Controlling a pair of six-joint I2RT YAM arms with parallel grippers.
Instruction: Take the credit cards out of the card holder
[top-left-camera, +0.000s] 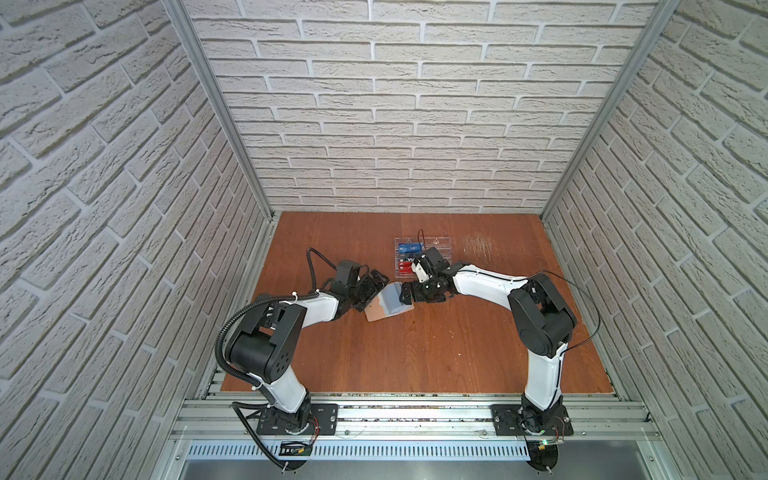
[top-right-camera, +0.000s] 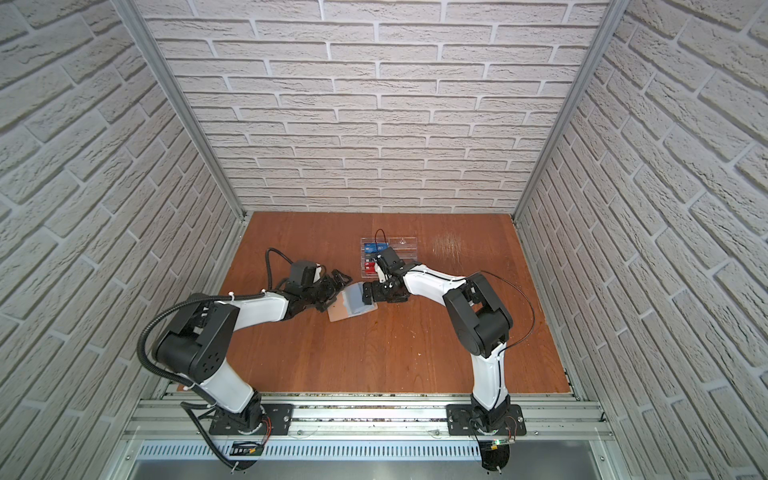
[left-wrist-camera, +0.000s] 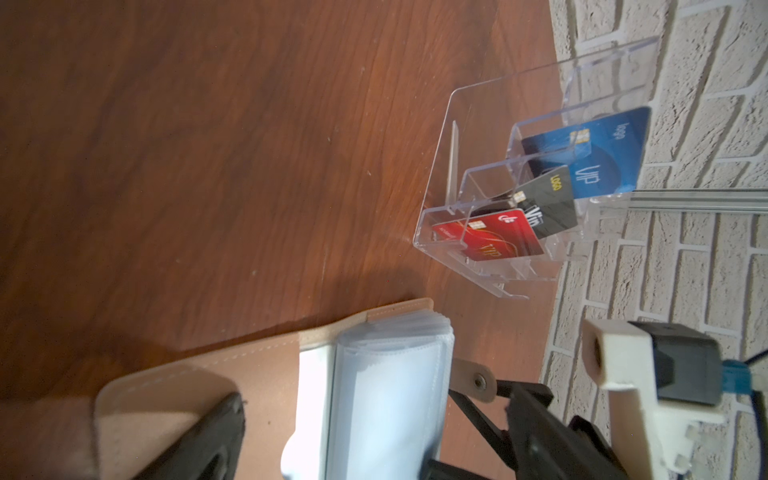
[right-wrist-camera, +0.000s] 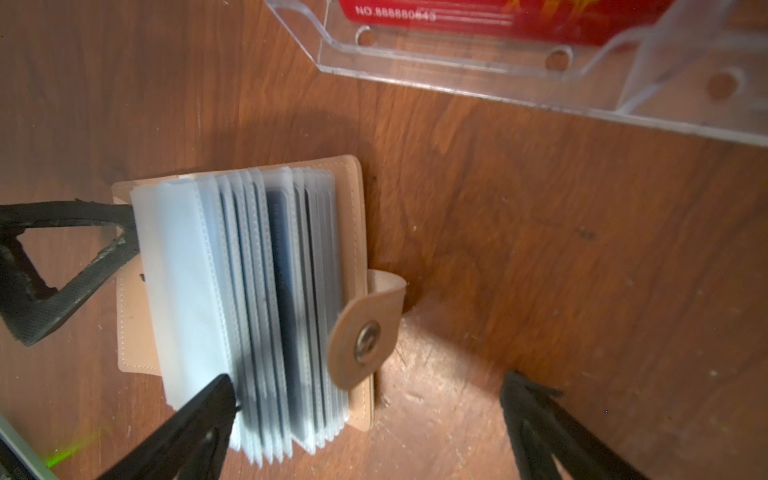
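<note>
The tan leather card holder (right-wrist-camera: 141, 316) lies open on the table, its translucent sleeves (right-wrist-camera: 180, 272) fanned toward the right wrist camera. A dark bluish strip (right-wrist-camera: 280, 240) shows between the sleeves, perhaps a card. My left gripper is open at the holder; in its wrist view one finger (left-wrist-camera: 212, 436) is over the leather and the other beyond the sleeves. In the right wrist view, a black finger of the left gripper meets the sleeves' left side. My right gripper is open, one finger (right-wrist-camera: 192, 424) overlapping the sleeves in view, the other past the snap tab (right-wrist-camera: 368, 340).
Just behind the holder stands a clear plastic rack (left-wrist-camera: 480, 180) with a red card (left-wrist-camera: 492, 236), a black card (left-wrist-camera: 552, 200) and a blue card (left-wrist-camera: 600, 156). Both grippers are close together around the holder. The table's front (top-left-camera: 432, 352) is bare.
</note>
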